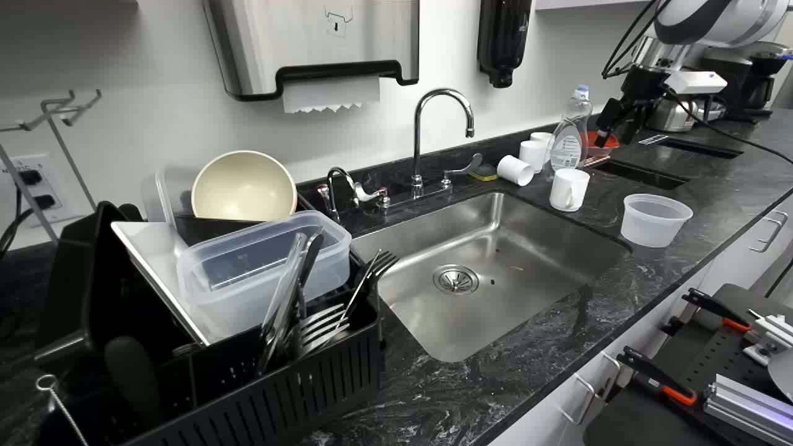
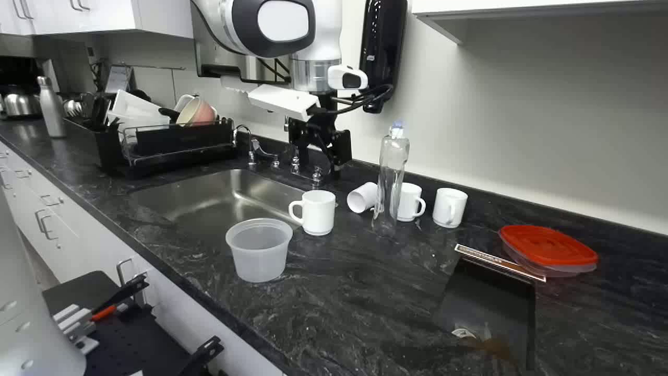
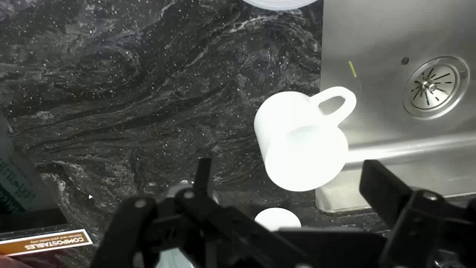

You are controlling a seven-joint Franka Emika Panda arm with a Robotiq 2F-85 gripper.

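Observation:
My gripper points down above the counter with its fingers wide apart and nothing between them. In the wrist view, an upright white mug by the sink's corner appears between and beyond the fingertips; its handle extends toward the sink. The second exterior view has the gripper in the air, higher than the mug. A white cup lies on its side near the back. Two more white mugs, one partly behind the clear bottle and one to its right, stand upright.
A translucent tub sits near the counter's front edge. The sink is empty, with a faucet behind it. Left of it stands a loaded dish rack. A red-lidded container is by a counter opening.

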